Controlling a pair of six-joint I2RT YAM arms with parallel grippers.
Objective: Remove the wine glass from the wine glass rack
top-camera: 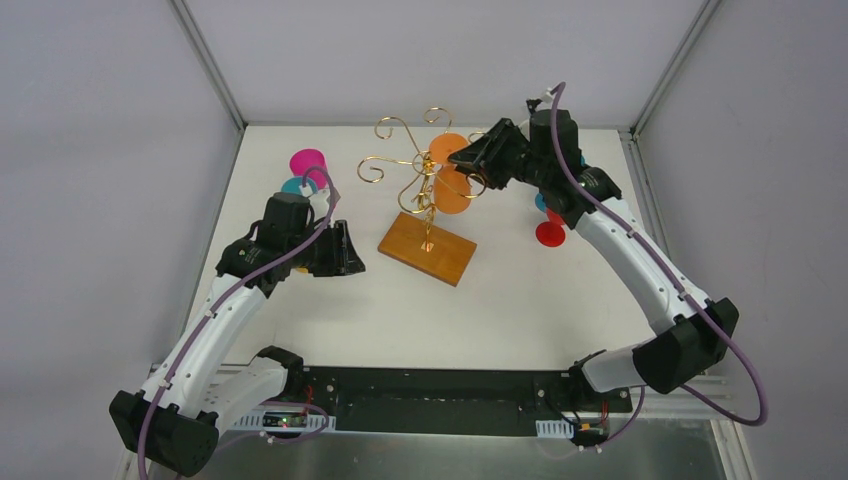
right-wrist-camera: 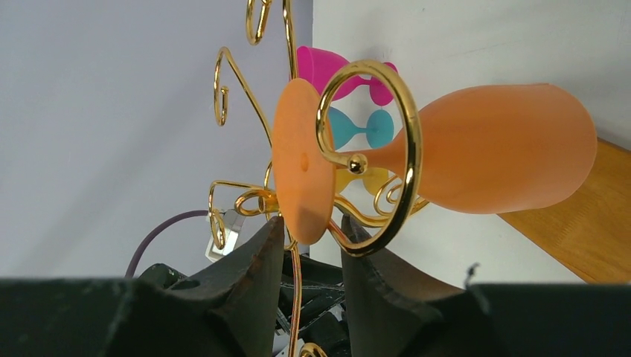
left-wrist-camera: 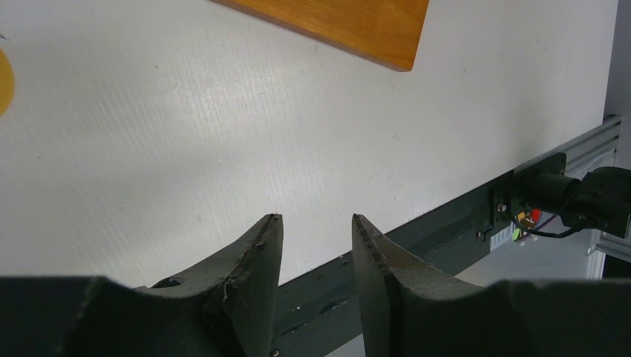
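An orange wine glass (right-wrist-camera: 513, 149) hangs upside down in a gold hoop of the wine glass rack (top-camera: 420, 205), its bowl below the hoop and its round foot (right-wrist-camera: 301, 149) above. My right gripper is at the foot, fingers apart, with the foot's lower edge between the fingertips. The left finger (right-wrist-camera: 260, 260) lies close against the foot; whether it touches, I cannot tell. The hoop passes in front of the right finger (right-wrist-camera: 364, 275). My left gripper stands open and empty over the table, away from the rack.
The rack's wooden base (top-camera: 430, 250) stands mid-table, with curled gold arms spreading above it. A pink glass (top-camera: 307, 160) and a blue glass (top-camera: 295, 186) stand upright at the left. A red glass (top-camera: 550, 234) is at the right. The front of the table is clear.
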